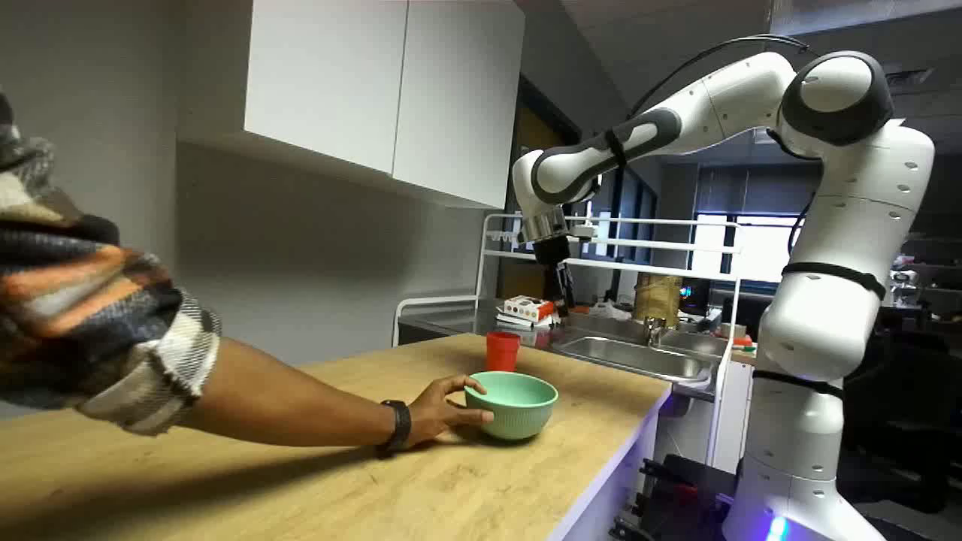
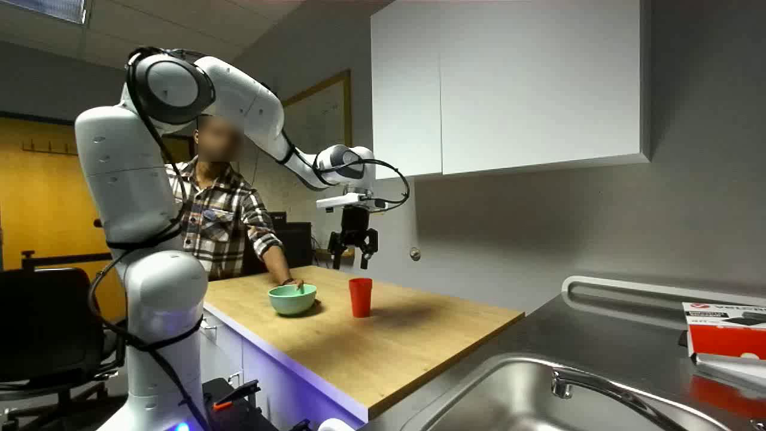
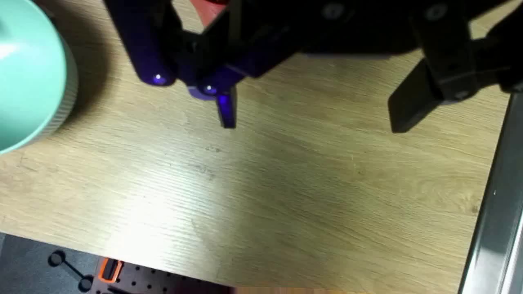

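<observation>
High over the wooden table, my gripper is open, its two black fingers wide apart and only bare tabletop showing between them. A green bowl (image 1: 512, 406) stands upright on the table, and a person's hand (image 1: 446, 413) touches its side. The red cup (image 2: 361, 298) is upright near the bowl, without contact. In exterior view 2 my gripper (image 2: 350, 263) hangs above the level of the cup. Part of the green bowl (image 3: 29, 73) shows at the wrist view's left edge; the red cup (image 3: 208, 10) is mostly hidden behind my gripper.
The person stands at the table's far end in exterior view 2. A sink (image 2: 502, 391) adjoins the table, with a faucet (image 2: 610, 391) at its rim and a box (image 2: 725, 327) beyond. White cabinets (image 1: 388, 81) hang above. Much of the tabletop (image 2: 402, 345) is clear.
</observation>
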